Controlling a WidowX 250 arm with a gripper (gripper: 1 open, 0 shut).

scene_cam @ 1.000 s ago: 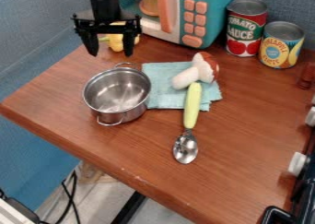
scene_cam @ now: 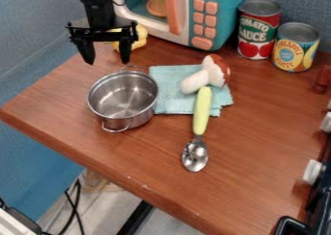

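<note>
My black gripper [scene_cam: 106,51] is open at the back left of the table, its fingers pointing down on either side, in front of a partly hidden yellow object [scene_cam: 134,34]. A steel pot [scene_cam: 122,101] sits below it. To the right lie a light blue cloth [scene_cam: 175,92] with a red-and-white mushroom toy [scene_cam: 204,76] on it, and a spoon [scene_cam: 199,133] with a pale yellow handle.
A teal toy microwave [scene_cam: 198,16] stands at the back, with a tomato can [scene_cam: 257,31] and another can [scene_cam: 295,47] to its right. A black appliance [scene_cam: 309,210] is at the right edge. The left front table is clear.
My gripper has shifted slightly to the left, around the back-left corner of the table. The objects on the table look unchanged.
</note>
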